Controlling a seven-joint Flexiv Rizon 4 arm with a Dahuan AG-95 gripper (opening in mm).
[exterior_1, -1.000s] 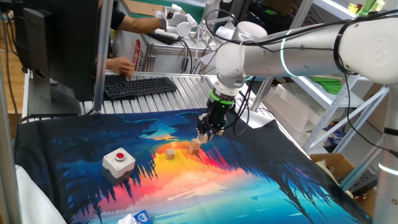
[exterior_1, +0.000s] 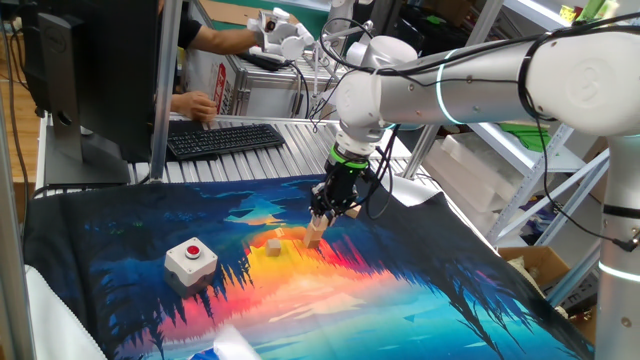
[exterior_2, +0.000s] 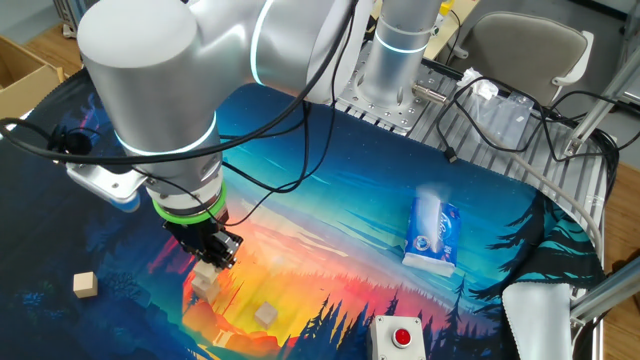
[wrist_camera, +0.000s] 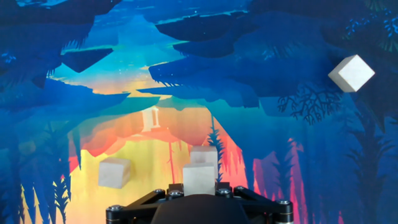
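My gripper is shut on a pale wooden block (wrist_camera: 199, 177), with black fingers at the wrist view's bottom edge. Just beyond it, partly covered by it, a second block (wrist_camera: 204, 154) shows. In exterior view 1 that standing block (exterior_1: 313, 238) looks taller than its neighbour, and the gripper (exterior_1: 320, 217) holds its block close above it. Whether the two touch, I cannot tell. A small loose block (exterior_1: 273, 247) lies to the left on the orange print. Another loose block (exterior_2: 86, 285) sits apart on the dark part of the cloth.
A white box with a red button (exterior_1: 191, 266) stands on the patterned cloth. A blue-and-white tissue pack (exterior_2: 432, 238) stands on the cloth, its white top blurred. A keyboard (exterior_1: 225, 141) and monitor (exterior_1: 85, 90) are behind. Much of the cloth's front is clear.
The arm has shifted left in exterior view 1, bringing the held block closer over the standing block. White tissue at the front pack now reaches higher and looks blurred. The loose blocks have stayed put.
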